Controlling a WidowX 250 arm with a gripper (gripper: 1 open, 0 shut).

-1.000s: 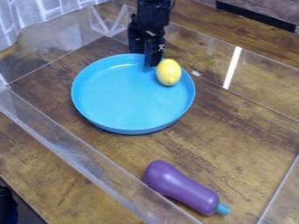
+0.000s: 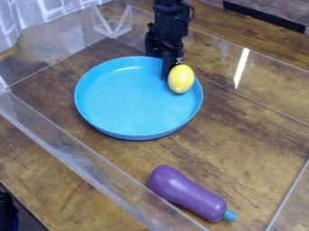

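Note:
A yellow oval object (image 2: pixel 182 79) rests on the right rim area of a round blue plate (image 2: pixel 126 104). The black gripper (image 2: pixel 165 61) is low over the plate's back right edge, just behind the yellow object; its fingertips are dark and partly hidden, so whether anything touches them is unclear. A purple toy eggplant (image 2: pixel 187 191) with a teal end lies on the wooden surface at the front right.
Clear plastic barriers run along the left, back and right of the wooden surface (image 2: pixel 241 135). Bare wood is free to the right of the plate and at its left.
Over the last second the gripper has come slightly forward and down toward the yellow object, which has shifted a little toward the front right.

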